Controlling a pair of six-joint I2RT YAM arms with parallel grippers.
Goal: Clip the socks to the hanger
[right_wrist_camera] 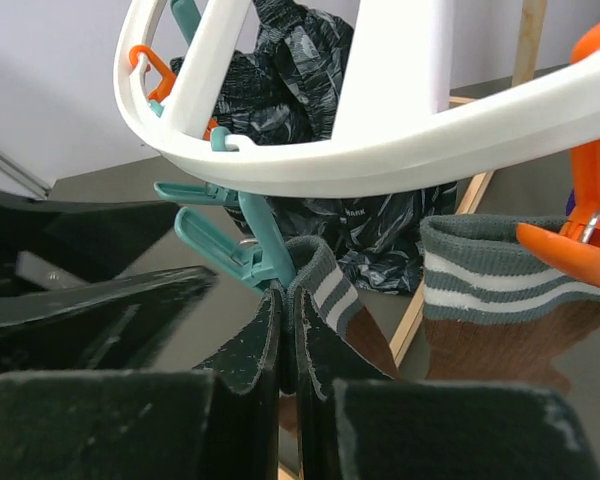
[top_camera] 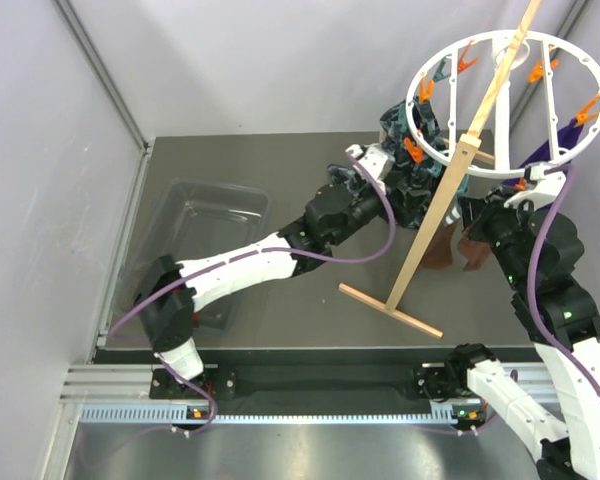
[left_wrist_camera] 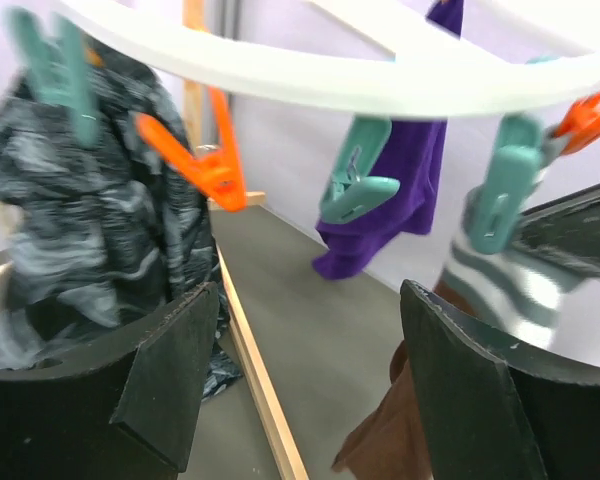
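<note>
The white round hanger (top_camera: 500, 170) with teal and orange clips hangs on a wooden stand (top_camera: 420, 245). My left gripper is open, facing the clips with nothing between its fingers. My right gripper is shut below a teal clip (right_wrist_camera: 220, 250), at the top of a grey-striped brown sock (right_wrist_camera: 345, 305); how much is between its fingertips is hard to tell. A second striped sock (right_wrist_camera: 490, 280) hangs by an orange clip (right_wrist_camera: 580, 240). A dark patterned garment (left_wrist_camera: 100, 230) and a purple cloth (left_wrist_camera: 390, 190) also hang from the hanger.
A clear bin (top_camera: 200, 220) with something red in it lies at the left of the grey table (top_camera: 280, 160). The stand's wooden foot (top_camera: 390, 310) is near the front edge. Walls border the table at back and sides.
</note>
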